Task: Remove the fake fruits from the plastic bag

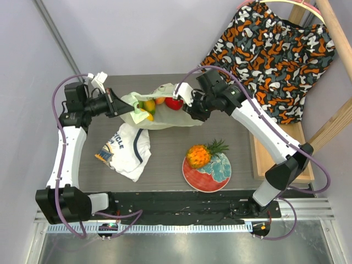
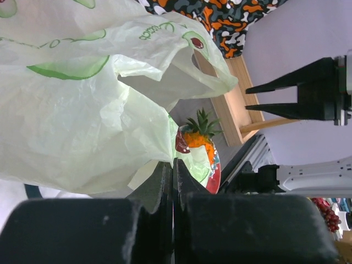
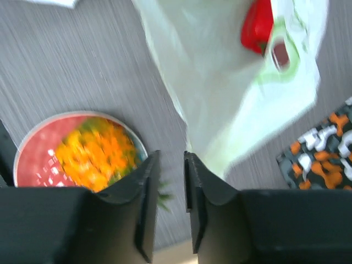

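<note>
A pale green-white plastic bag (image 1: 165,122) lies on the table, its mouth held up on the left. My left gripper is shut on the bag's edge. Inside the bag, a red fruit (image 1: 175,102), an orange fruit (image 1: 159,100) and a yellow-green fruit (image 1: 149,104) show in the top view. My right gripper stands part open beside the bag's right side, its fingers apart with nothing between them. A pineapple (image 1: 198,156) lies on the plate (image 1: 202,182) in front of the bag.
A folded white cloth (image 1: 127,154) lies left of the plate, below the bag. At the right, a patterned camouflage cloth bag (image 1: 269,60) hangs over a wooden frame (image 1: 263,159). Bare table (image 1: 165,176) shows between cloth and plate.
</note>
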